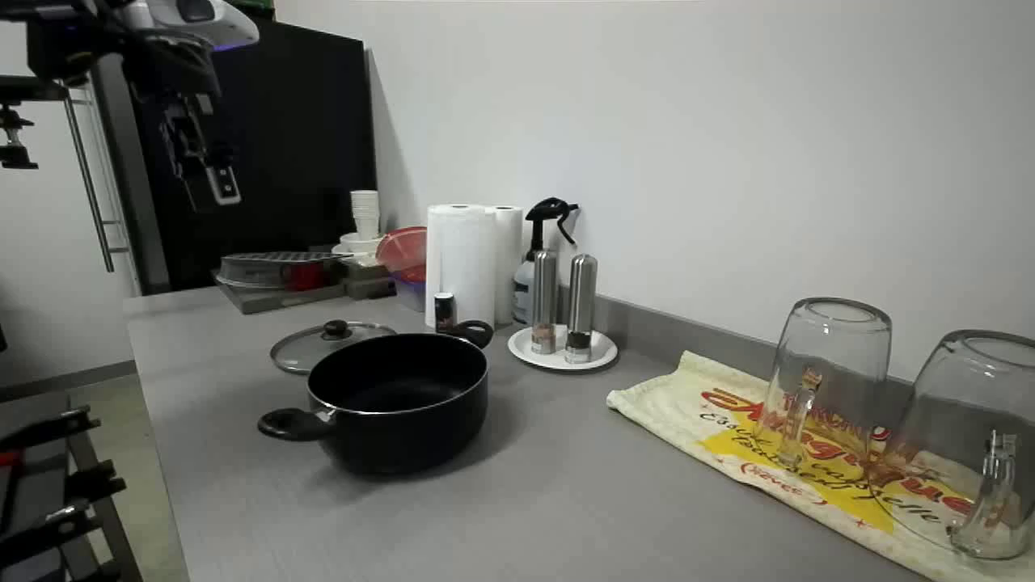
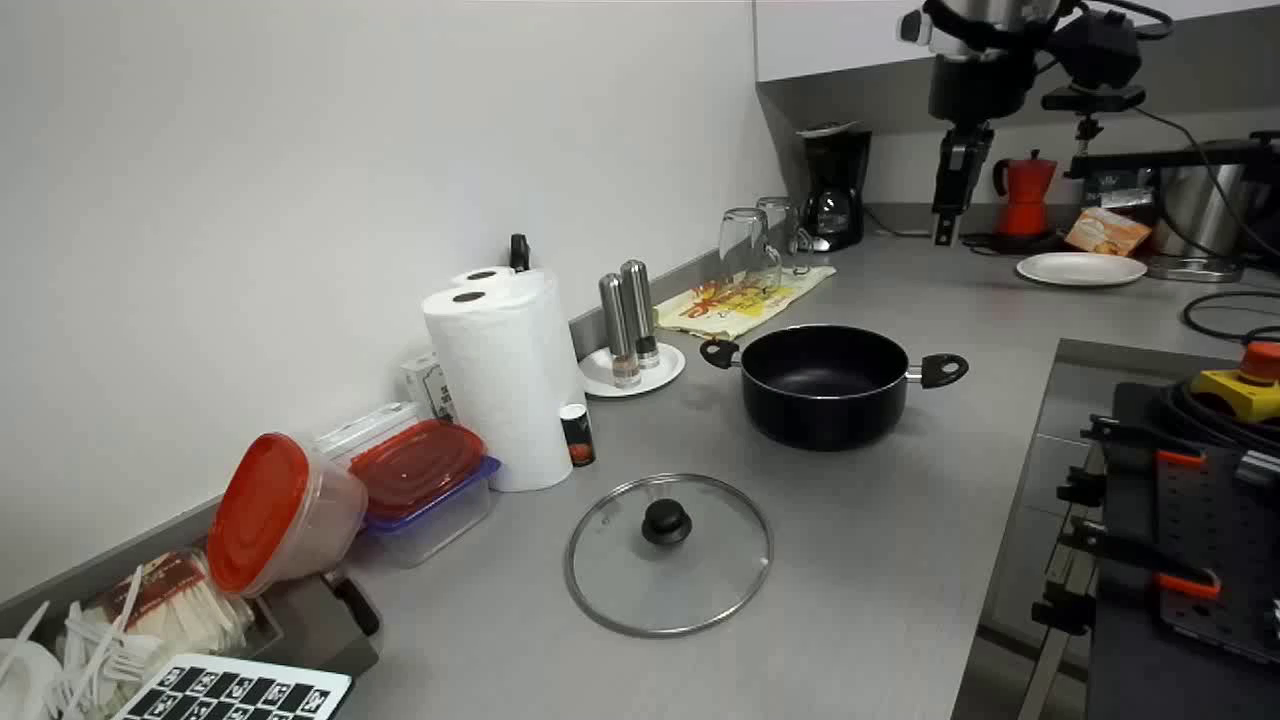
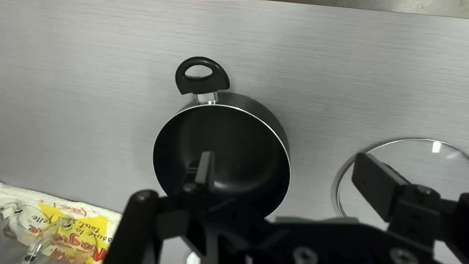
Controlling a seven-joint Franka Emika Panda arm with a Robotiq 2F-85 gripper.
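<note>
My gripper is open and empty, its two fingers spread wide in the wrist view. It hangs high above the counter, clear of everything, at the upper right of exterior view 2. A black two-handled pot (image 2: 825, 402) stands upright on the counter; its inside looks empty. Beside it, flat on the counter, lies a round glass lid (image 2: 669, 588) with a metal rim and a black knob (image 2: 666, 522). The lid and pot are apart. From the wrist camera the pot (image 3: 233, 136) is below the left finger and the lid (image 3: 422, 162) is partly behind the right one.
Paper towel rolls (image 1: 460, 267) and a white plate (image 1: 524, 349) with two grinders stand along the wall. Upturned glass mugs (image 1: 825, 378) rest on a printed cloth (image 1: 679, 399). Plastic tubs (image 2: 288, 510) crowd the far end. Bare counter lies in front of the pot.
</note>
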